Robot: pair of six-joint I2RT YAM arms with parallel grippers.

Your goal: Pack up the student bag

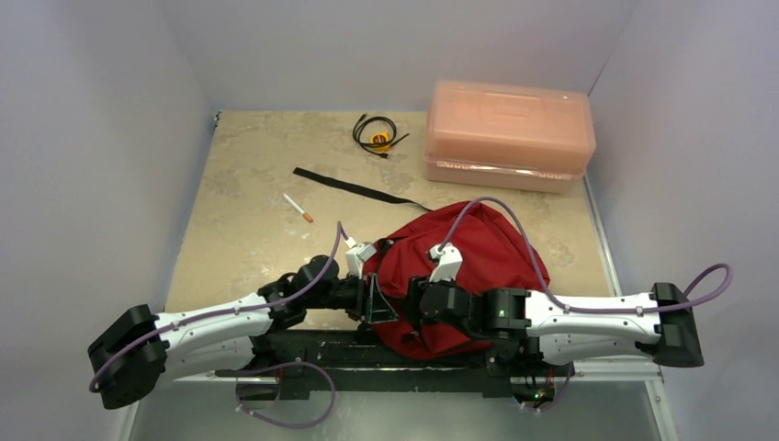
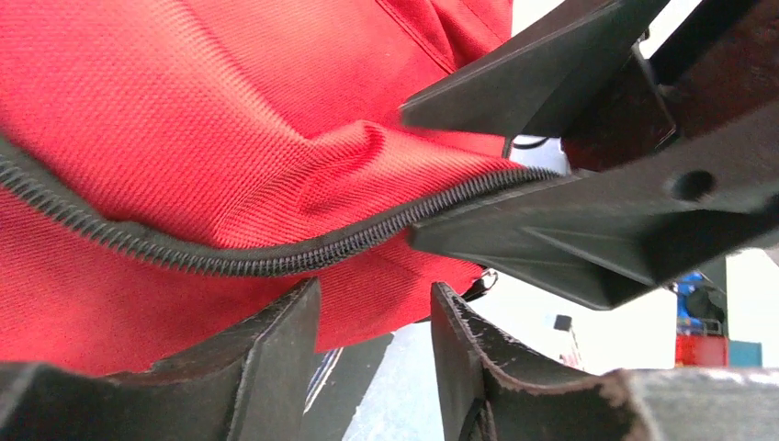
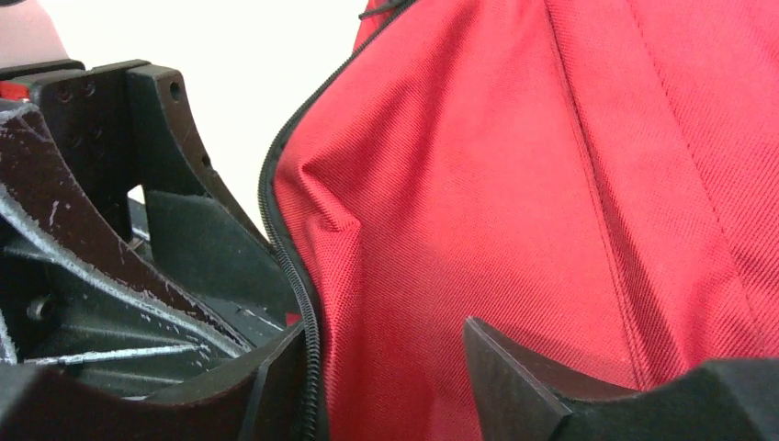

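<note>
The red bag (image 1: 491, 257) lies at the front right of the table, its black zipper (image 2: 230, 260) crossing the left wrist view. My left gripper is part open over the bag's edge, just below that zipper. My right gripper is part open, with the zipper edge and red fabric at its left finger; I cannot tell if it pinches them. The two grippers are close together at the bag's front left, each in the other's wrist view.
A pink lidded box (image 1: 510, 129) stands at the back right. A coiled cable with a yellow tape measure (image 1: 379, 138), a black strap (image 1: 344, 185) and a white-orange pen (image 1: 297, 207) lie on the table, whose left side (image 1: 239, 193) is mostly clear.
</note>
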